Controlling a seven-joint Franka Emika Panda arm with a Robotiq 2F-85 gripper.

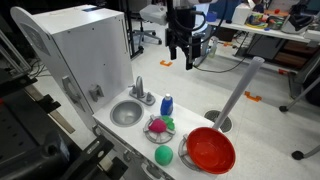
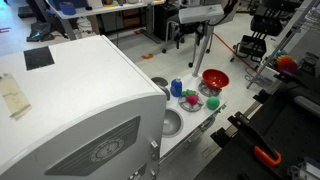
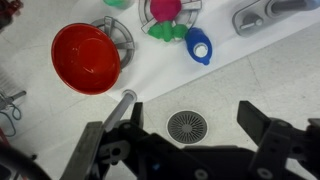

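My gripper hangs in the air above and behind the toy kitchen counter, open and pointing down. In the wrist view its fingers stand wide apart with nothing but pale floor and a round drain-like disc beneath. A red bowl rests on a burner at the counter's right end. Beside it, a pink toy and a green piece lie on the other burner. The blue bottle stands upright behind them. Near the front edge sits a light green round object.
A small sink with a grey faucet lies left of the burners. The tall white cabinet bounds the left side. A slanted grey post rises behind the bowl. Open floor extends behind the counter.
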